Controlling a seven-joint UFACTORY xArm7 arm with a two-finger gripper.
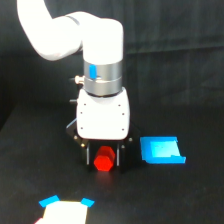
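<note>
A small red block [104, 161], six-sided in outline, sits on the black table below the white arm. My gripper [103, 158] points down over it, with one dark finger on its left and one on its right. Narrow dark gaps seem to show between the fingers and the block, so the fingers look open around it. Whether either finger touches the block is too small to tell. The gripper's white body leaves the block's upper part in view.
To the right of the gripper lies a blue-edged, light blue square [161, 150]. At the bottom left is a pale square [65, 213] with blue corner pieces and a bit of red at its left edge. The table between them is clear.
</note>
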